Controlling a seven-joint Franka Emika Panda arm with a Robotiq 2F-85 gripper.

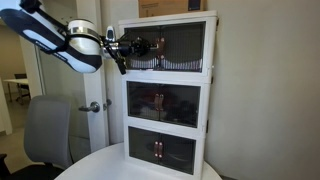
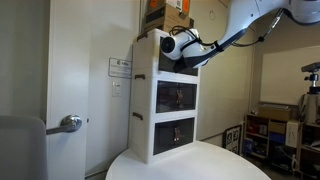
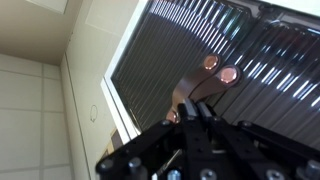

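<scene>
A white three-tier cabinet stands on a round white table, each tier with a pair of dark doors and brown leather pulls. At the top tier, my gripper is up against the doors where their pulls meet. In the wrist view, one brown pull runs down between the fingers of the gripper, which is shut on it. Right beside it is the other door's pull, partly hidden by the fingers. The ribbed top doors look closed. Exterior view 2 hides the fingertips behind the arm.
A cardboard box rests on top of the cabinet. To the left are a grey chair and a door with a metal handle. The white tabletop in front of the cabinet is clear.
</scene>
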